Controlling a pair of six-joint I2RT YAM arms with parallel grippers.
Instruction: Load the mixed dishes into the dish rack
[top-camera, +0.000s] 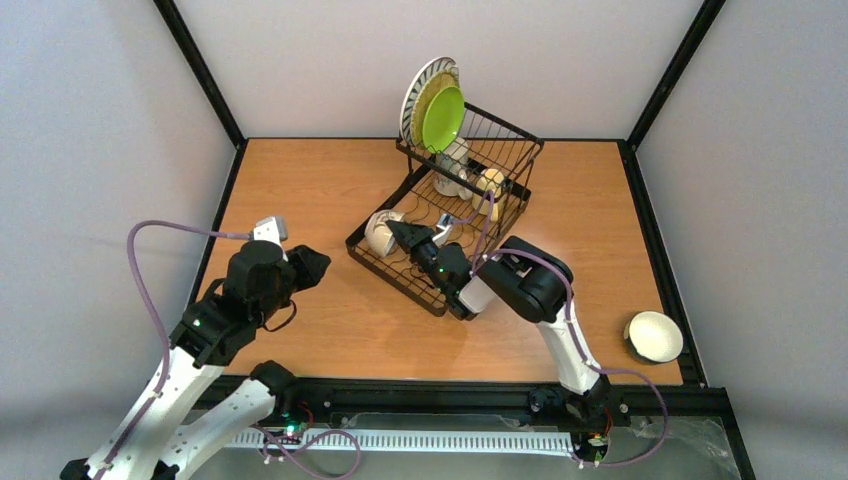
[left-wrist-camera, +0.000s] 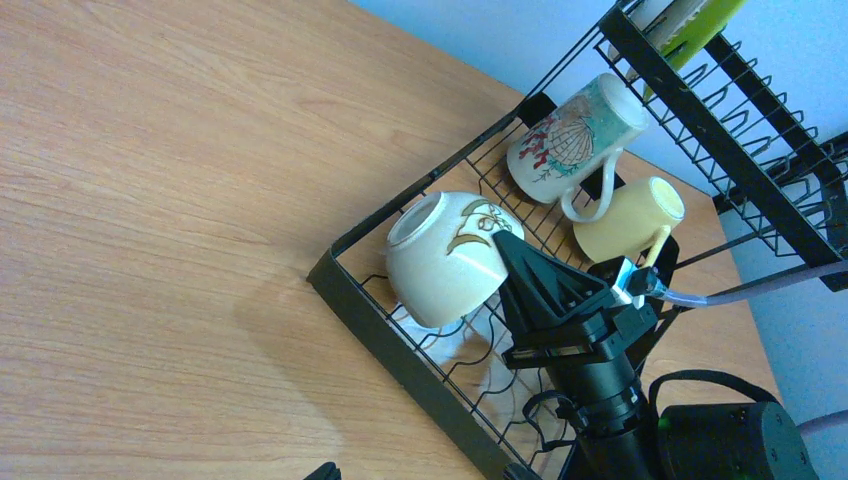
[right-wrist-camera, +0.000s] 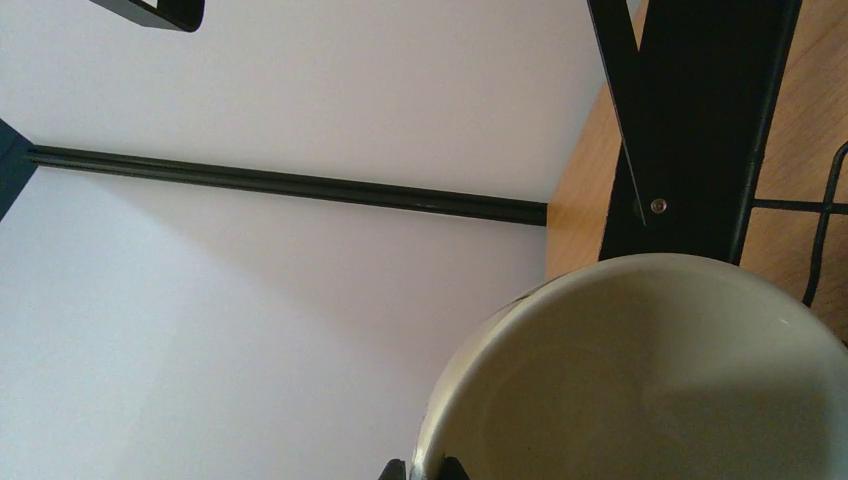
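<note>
In the left wrist view a white bowl (left-wrist-camera: 440, 270) with a leaf pattern tilts on its side at the near-left end of the dish rack's lower tier (left-wrist-camera: 395, 350). My right gripper is shut on that bowl's rim, its fingertips just showing at the lower edge of the right wrist view. Whether the bowl rests on the wires is hard to tell. Left of the rack, over bare table, my left gripper (top-camera: 325, 268) stands open and empty. Another bowl (top-camera: 656, 337), cream inside, sits at the table's right front corner.
Plates and a green dish (top-camera: 443, 120) stand upright on the upper tier. Below it lie a shell-patterned mug (left-wrist-camera: 575, 140) and a yellow mug (left-wrist-camera: 630, 220). The table (top-camera: 300, 180) left of the rack is clear; walls close in the sides and back.
</note>
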